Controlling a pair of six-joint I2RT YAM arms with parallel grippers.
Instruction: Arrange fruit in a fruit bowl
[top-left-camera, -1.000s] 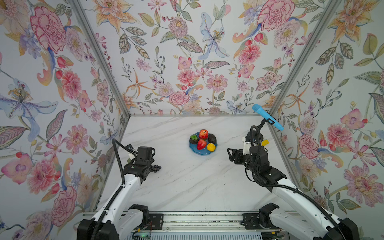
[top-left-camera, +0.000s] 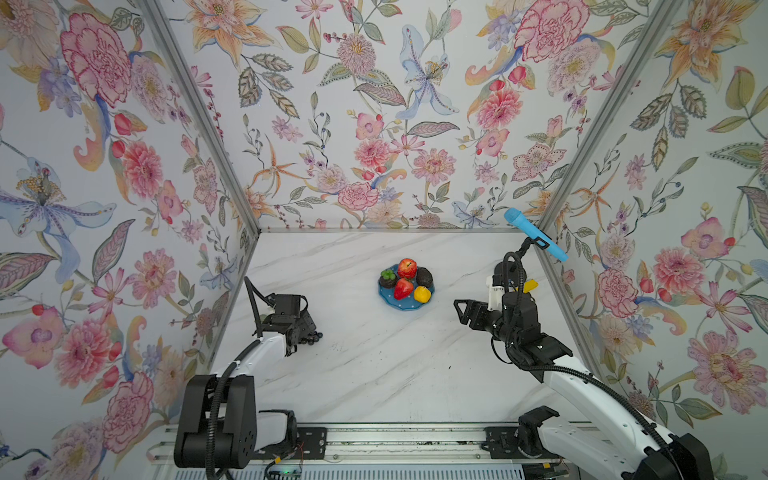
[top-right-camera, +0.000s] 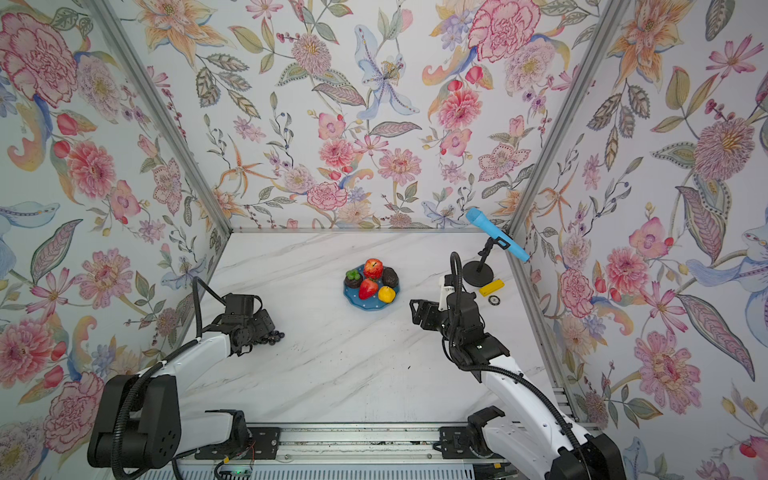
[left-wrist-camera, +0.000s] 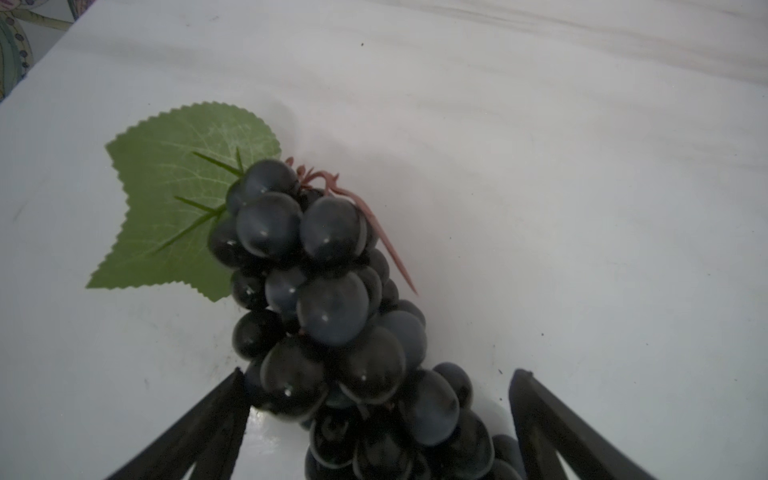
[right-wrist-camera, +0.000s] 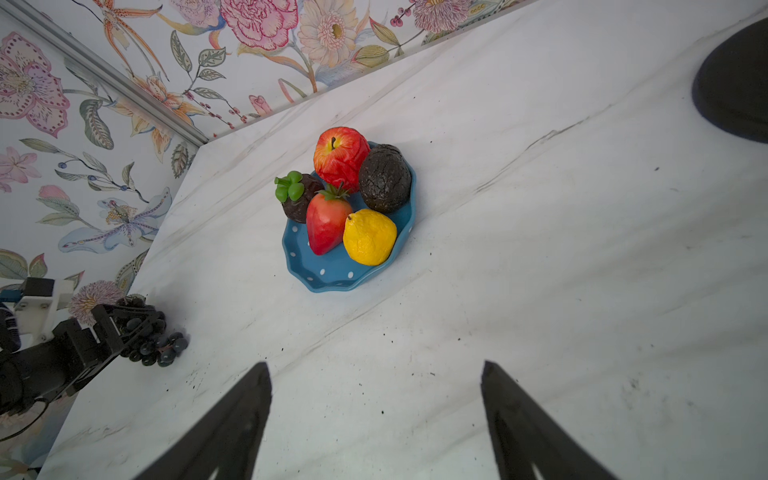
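In the left wrist view a bunch of dark grapes (left-wrist-camera: 332, 312) with a green leaf (left-wrist-camera: 184, 192) lies on the table. My left gripper is open, its fingers on either side of the bunch's lower end; I cannot tell how far above the table the tips are. A blue scalloped bowl (right-wrist-camera: 324, 276) stands at the table's middle towards the back. It holds a red apple (right-wrist-camera: 340, 156), a dark wrinkled avocado (right-wrist-camera: 385, 178), a strawberry (right-wrist-camera: 327, 221), a yellow lemon (right-wrist-camera: 369, 237) and a dark fruit with green top (right-wrist-camera: 302, 198). My right gripper is open and empty, right of the bowl.
At the back right a blue microphone-like device (top-right-camera: 496, 234) stands on a black round base (top-right-camera: 478, 273). A yellow block (top-right-camera: 491, 287) and a small black ring (top-right-camera: 493, 301) lie near it. The table between grapes and bowl is clear.
My left arm has come down over the grapes, its gripper now lower and closer around them. The right arm, the bowl and its fruit look unmoved.
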